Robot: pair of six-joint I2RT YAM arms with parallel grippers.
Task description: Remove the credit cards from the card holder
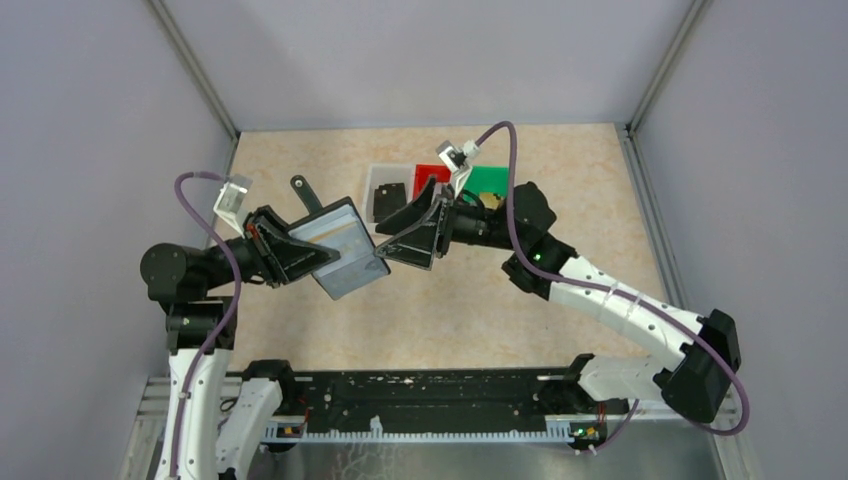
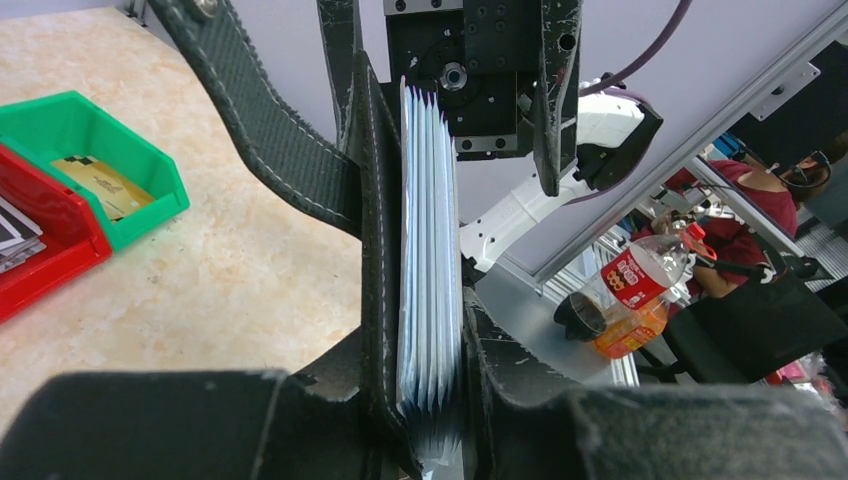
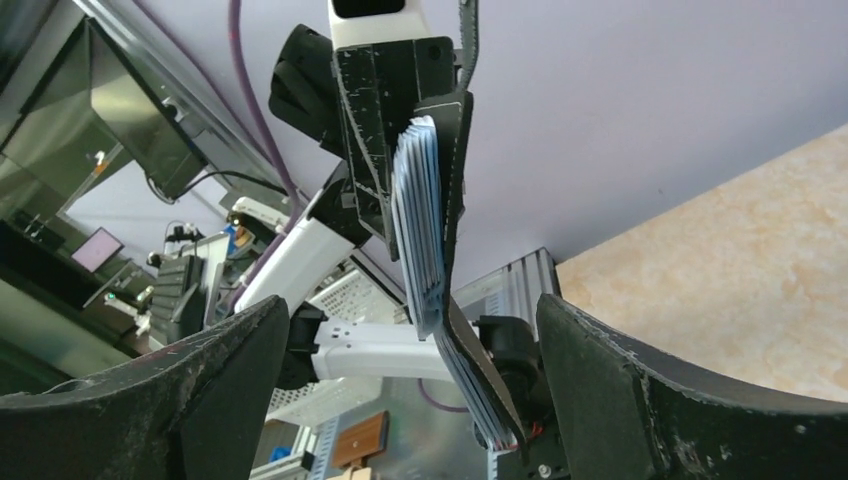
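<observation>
The black leather card holder (image 1: pixel 352 250) hangs open in the air, its clear card sleeves showing, with my left gripper (image 1: pixel 310 258) shut on it. In the left wrist view the stack of sleeves (image 2: pixel 428 260) stands edge-on, the strap (image 2: pixel 260 130) sticking out. My right gripper (image 1: pixel 395 240) is open, just right of the holder; in the right wrist view the holder (image 3: pixel 450 200) stands edge-on between and beyond its two fingers, with a gap.
Three bins stand at the back: white (image 1: pixel 372 180) with dark items, red (image 2: pixel 45 270), green (image 2: pixel 150 195) with a yellow card-like item. The front of the table is clear.
</observation>
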